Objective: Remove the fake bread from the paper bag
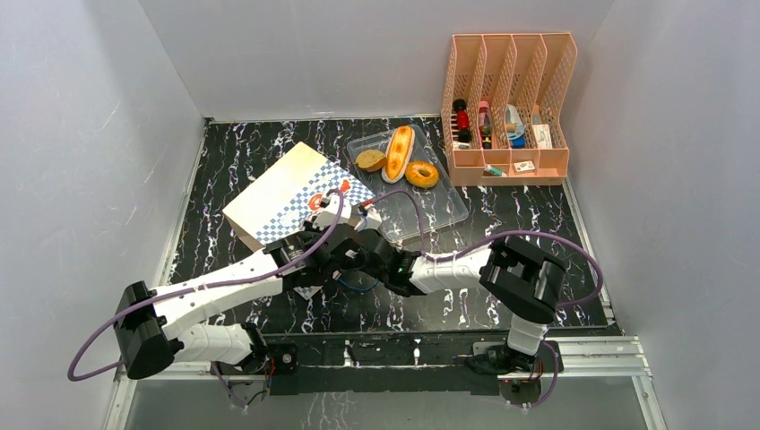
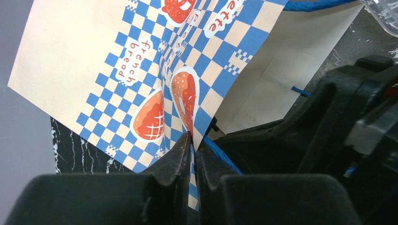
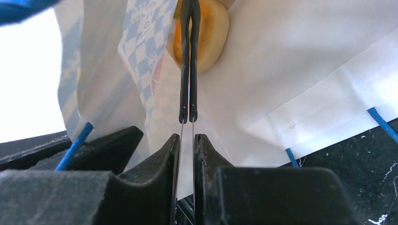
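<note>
The paper bag (image 1: 282, 184), tan with a blue check band, lies at the left with its mouth toward my arms. My left gripper is shut on the thin edge of its mouth, the checked paper running between the fingers. In the right wrist view, my right gripper is shut on a slim black two-pronged tool (image 3: 184, 89), like tongs, that reaches into the bag. Beyond the prongs, deep inside, sits a round orange-and-cream bread (image 3: 218, 35), partly hidden by tool and paper. Whether the prongs grip it I cannot tell.
A clear tray (image 1: 439, 210) holds a long loaf (image 1: 400, 148), a ring-shaped bread (image 1: 421, 174) and a brown bread (image 1: 370, 160); its front part is bare. A pink divided rack (image 1: 502, 166) stands at back right. Blue cord handles (image 2: 319, 4) hang by the bag's mouth.
</note>
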